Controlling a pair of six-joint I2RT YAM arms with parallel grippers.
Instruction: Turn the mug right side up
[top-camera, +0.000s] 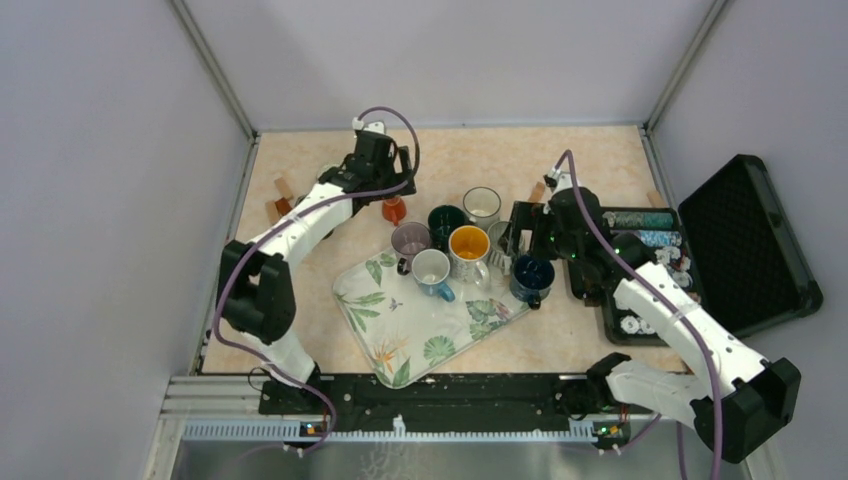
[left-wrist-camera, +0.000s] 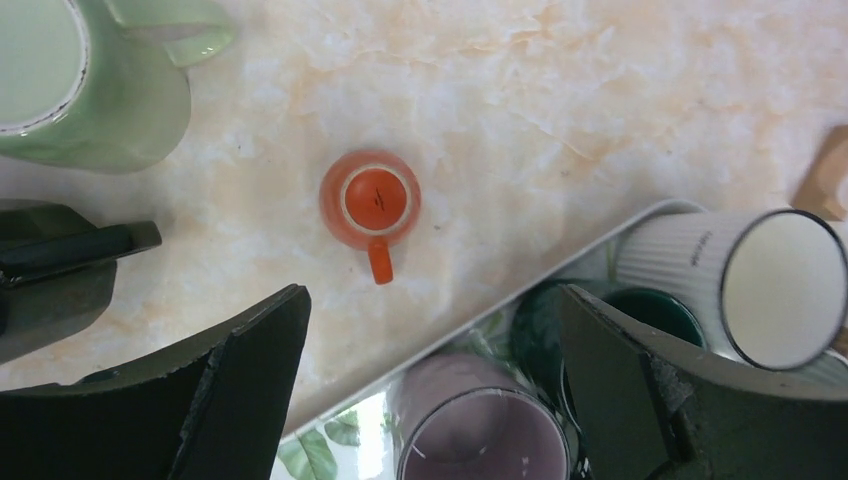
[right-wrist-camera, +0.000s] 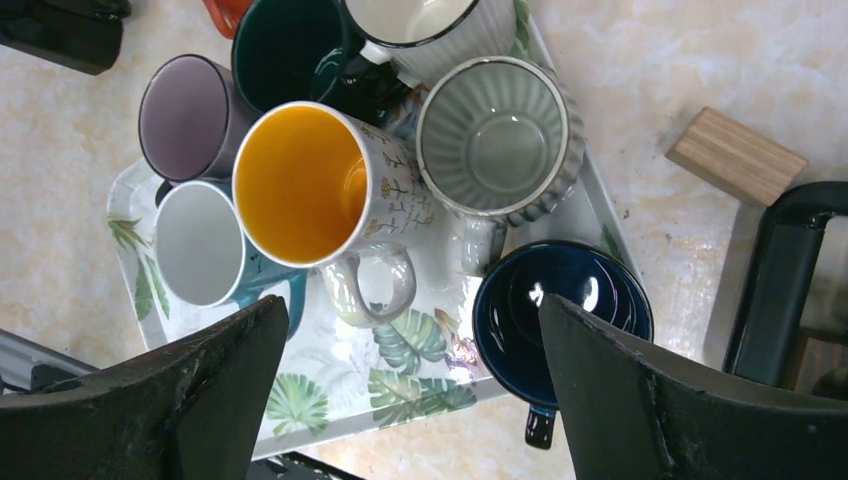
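Note:
A small orange mug (left-wrist-camera: 375, 200) stands bottom up on the table, behind the tray (right-wrist-camera: 300, 400). My left gripper hovers above and near it, open and empty. At left in my left wrist view are a green mug (left-wrist-camera: 120, 110), bottom up, and a dark object (left-wrist-camera: 55, 300). Several upright mugs crowd the tray, among them a yellow-lined mug (right-wrist-camera: 300, 180) and a navy mug (right-wrist-camera: 510, 330). My right gripper is open above them, nothing between its fingers.
A black case (top-camera: 750, 250) with lid open holds cylinders and small items at the right. A wooden block (right-wrist-camera: 735, 155) lies beside the tray. Bare table shows behind the mugs and along the front.

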